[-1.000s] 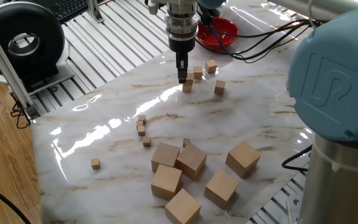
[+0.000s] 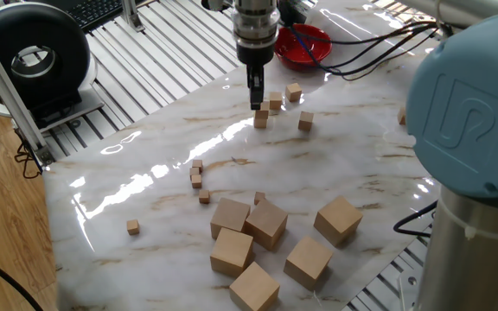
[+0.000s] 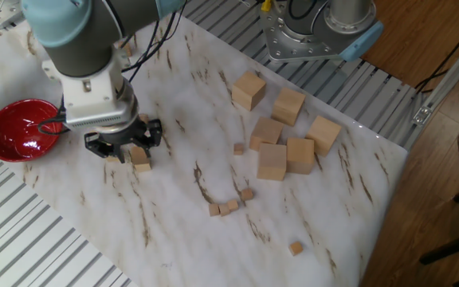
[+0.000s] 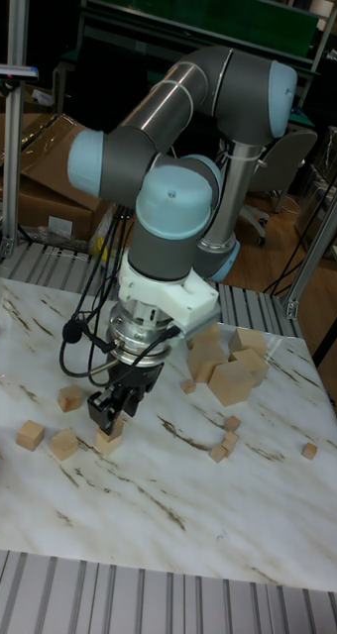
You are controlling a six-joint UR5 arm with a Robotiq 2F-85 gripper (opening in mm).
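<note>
My gripper (image 3: 133,148) hangs over a small wooden block (image 2: 260,119) at the far side of the table, its dark fingers spread. Both fingers look apart in the second exterior view, though the tips are partly hidden. In the third view the same block (image 4: 107,438) stands close under the gripper (image 4: 115,408). A wooden face also shows right beside the fingertips, and I cannot tell whether it is a second block stacked on top. Close by are other small blocks (image 2: 275,101).
A red bowl (image 3: 22,131) stands beyond the gripper. Several large wooden blocks (image 2: 338,220) cluster near the robot's base side. A short row of small blocks (image 3: 223,210) and a lone small block (image 3: 296,248) lie apart. Marble tabletop (image 2: 137,268) between is clear.
My gripper has risen slightly in the first exterior view, and the arm's blue joint has shifted a little. The small block below and the other blocks have stayed where they were.
</note>
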